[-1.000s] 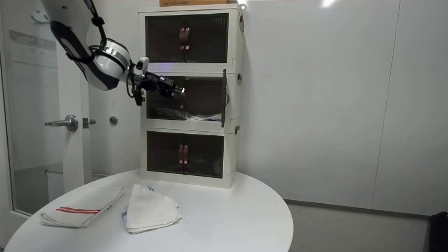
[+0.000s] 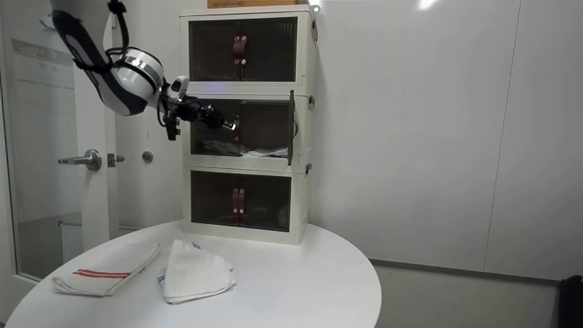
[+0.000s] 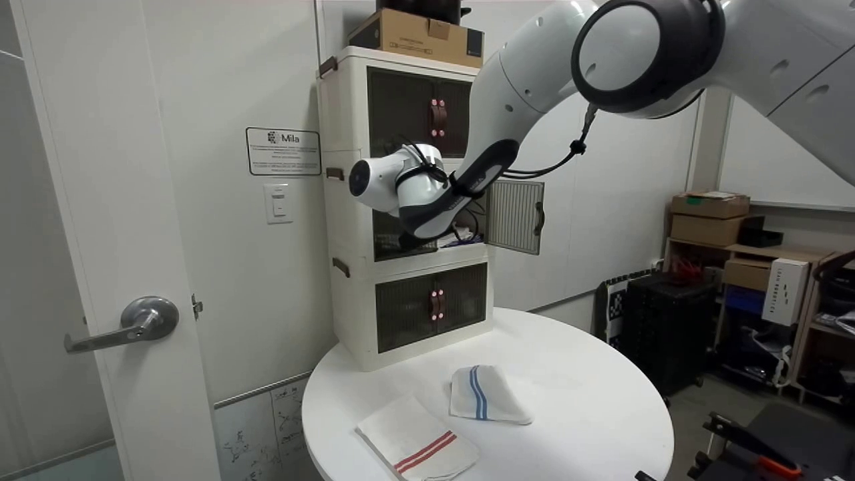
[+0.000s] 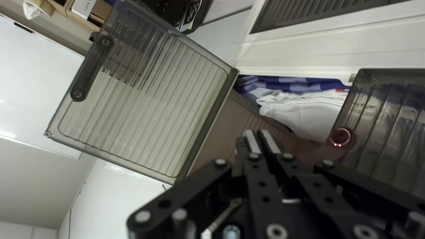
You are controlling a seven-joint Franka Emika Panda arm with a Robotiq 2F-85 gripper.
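My gripper is shut, and nothing shows between its fingertips in the wrist view. In exterior view 1 the gripper (image 2: 232, 126) hovers in front of the middle cabinet compartment, by the inner edge of its closed left door (image 2: 214, 126). The compartment's right door (image 4: 143, 107) stands wide open, swung outward. Inside lie folded white cloths (image 4: 306, 113) with a blue-checked cloth (image 4: 291, 85) beneath them. The closed door's handle (image 4: 340, 137) shows just right of the fingertips. In exterior view 2 my arm hides the gripper.
Two folded towels lie on the round white table (image 2: 328, 279): one red-striped (image 2: 109, 262), one blue-striped (image 3: 485, 397). The top (image 2: 213, 52) and bottom (image 2: 213, 199) compartments are closed. A cardboard box (image 3: 425, 36) rests on the cabinet. The table's right side is clear.
In exterior view 1 my gripper has shifted a little left and down. Its fingers came together beside the handle of the closed left door and missed it. The open door and both towels have stayed put.
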